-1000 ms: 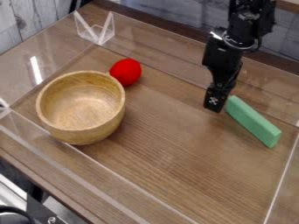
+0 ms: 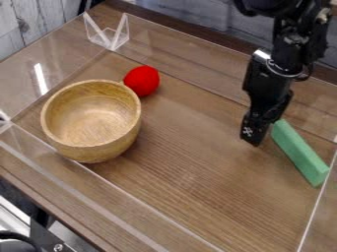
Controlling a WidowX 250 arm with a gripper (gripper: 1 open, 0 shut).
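My gripper (image 2: 263,129) reaches down from the top right to the wooden table, at the upper end of a green bar (image 2: 301,155) that lies slanted on the right. Its black fingers are low by the bar's left side; whether anything is between them is hard to tell.
A yellow wooden bowl (image 2: 90,122) sits on the left, with a red ball (image 2: 141,80) behind it. A small clear plastic object (image 2: 104,30) is at the upper left. The middle and front of the table (image 2: 171,197) are clear.
My gripper has moved toward the front and slightly right, and the green bar has shifted the same way, toward the front right.
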